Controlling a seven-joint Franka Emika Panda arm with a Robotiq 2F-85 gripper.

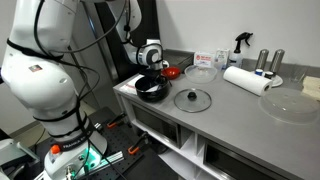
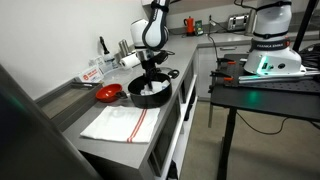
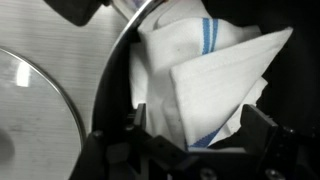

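Observation:
A black pot [image 1: 152,93] stands at the left end of the counter. Inside it lies a crumpled white cloth [image 3: 215,80] with blue stripes, filling the middle of the wrist view. My gripper is open over the cloth, one finger on each side of its lower part; whether they touch it I cannot tell. From the side, the gripper [image 2: 151,74] points down at the pot [image 2: 148,99], its fingertips partly hidden by the rim.
A glass lid [image 1: 192,100] lies right of the pot. Behind are a red bowl [image 2: 107,93] and a clear container [image 1: 201,74]. A white towel with red stripes [image 2: 120,122] lies beside the pot. Mid-counter is clear, before a paper roll [image 1: 247,80].

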